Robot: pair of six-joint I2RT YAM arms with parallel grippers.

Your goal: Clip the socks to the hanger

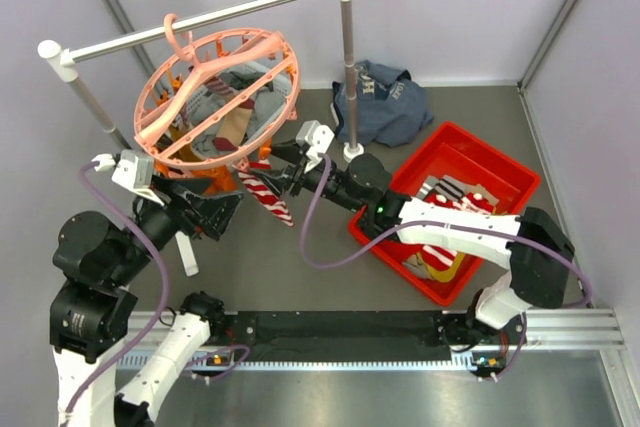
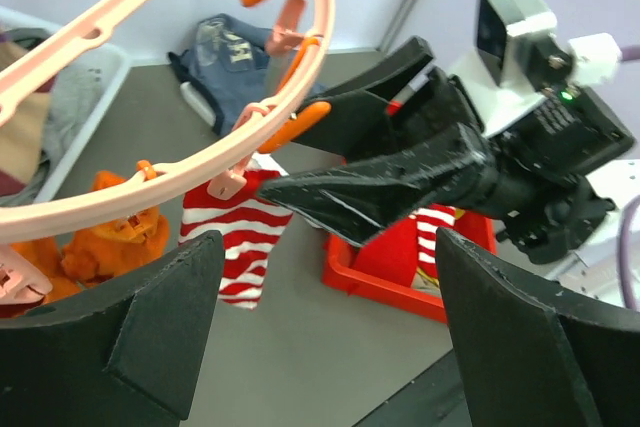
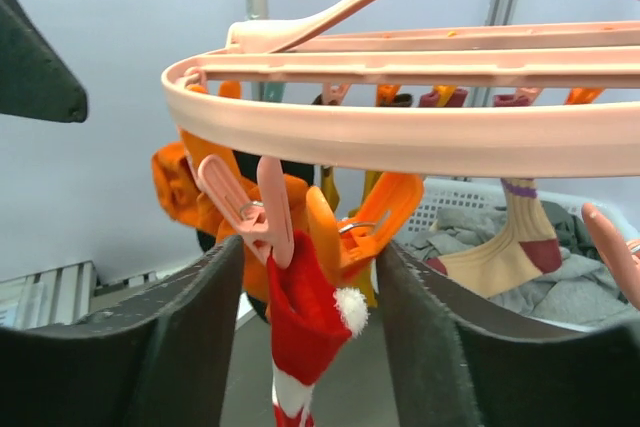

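The pink round clip hanger [image 1: 216, 127] hangs from the metal rail. A red-and-white striped sock [image 1: 270, 197] hangs below its front edge; in the right wrist view its top [image 3: 300, 307] is at a pink clip [image 3: 275, 207]. My left gripper [image 1: 210, 207] stands open left of the sock, nothing between its fingers. My right gripper [image 1: 270, 172] is part open at the hanger's edge, fingers around the sock's clip region; whether it touches cannot be told.
A red bin [image 1: 500, 169] with more socks stands at the right. A blue garment [image 1: 390, 112] lies at the back. An orange sock [image 2: 125, 232] and others hang on the hanger. A white basket with grey clothes stands on the grey floor below.
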